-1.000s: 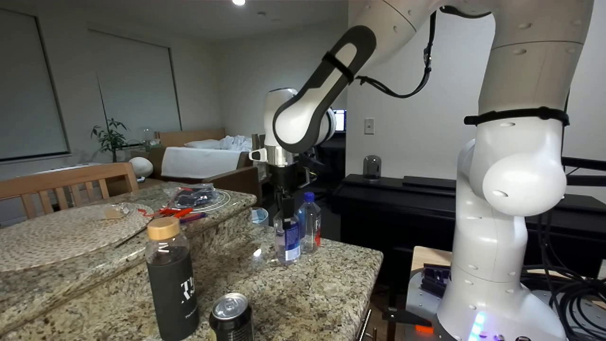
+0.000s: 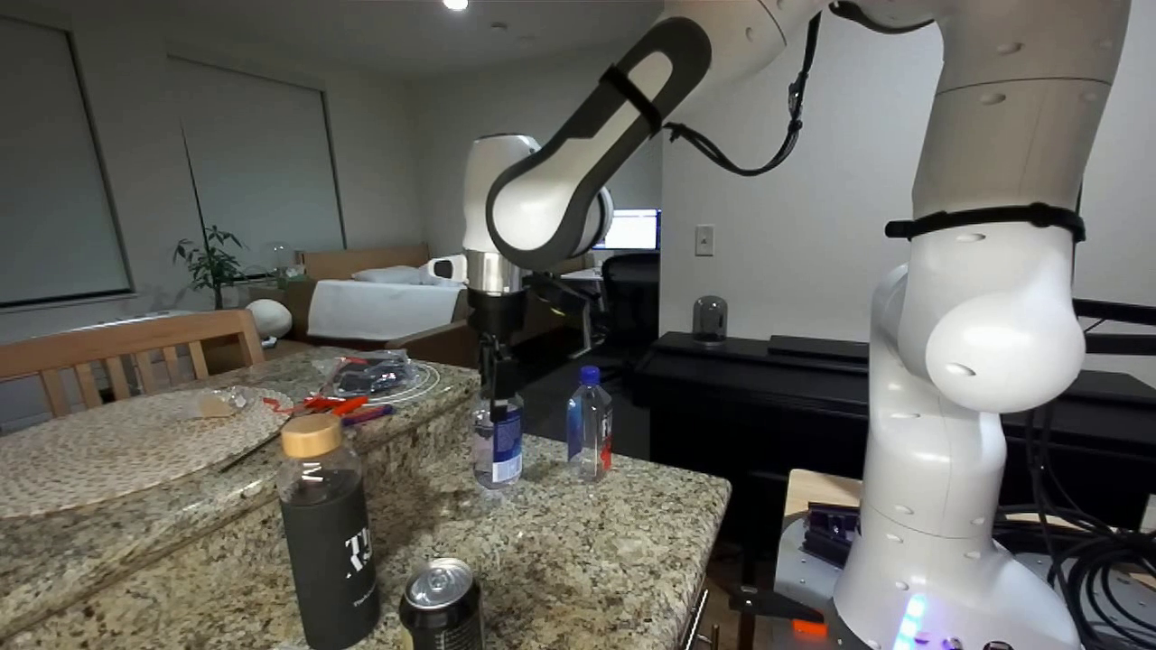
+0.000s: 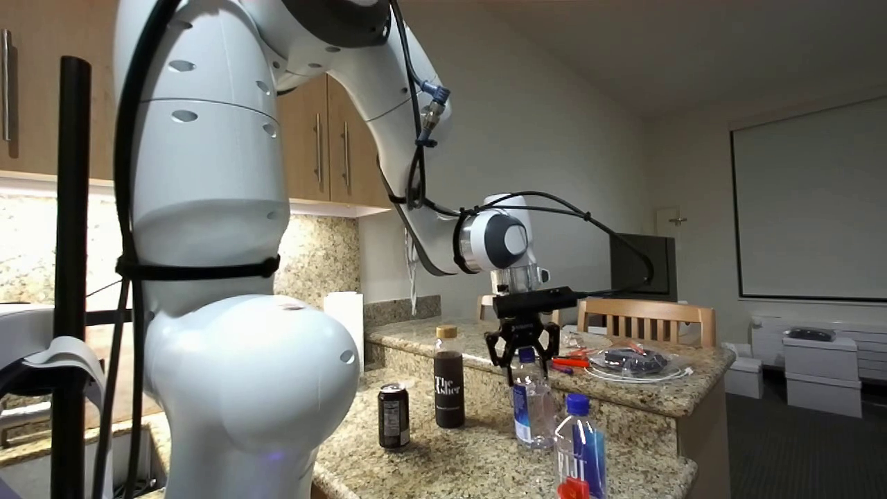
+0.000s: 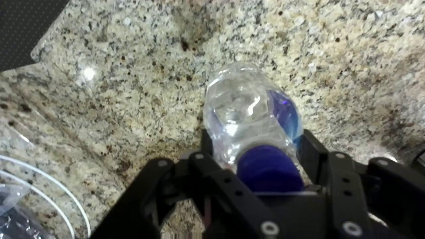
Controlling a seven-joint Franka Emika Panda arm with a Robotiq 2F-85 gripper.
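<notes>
A clear plastic bottle with a blue cap and blue label (image 2: 506, 442) is gripped near its top, below the cap, by my gripper (image 2: 496, 406). In the wrist view the bottle (image 4: 243, 107) leans away from the fingers, its blue cap (image 4: 269, 167) between the black fingers. Whether its base touches the granite counter cannot be told. A second blue-capped bottle (image 2: 590, 428) stands upright to its right in exterior view 1, apart from the held one. From the other side, exterior view 2 shows my gripper (image 3: 524, 370) above the held bottle (image 3: 532, 412).
On the counter (image 2: 585, 552) stand a dark bottle with a wooden cap (image 2: 328, 542) and a black can (image 2: 442, 608). The raised ledge holds a woven mat (image 2: 130, 444), red items and a bagged cable (image 2: 379, 376). Bare counter lies in front of the held bottle.
In exterior view 1 my arm has moved left, carrying the bottle with it. The gap between it and the standing bottle has widened.
</notes>
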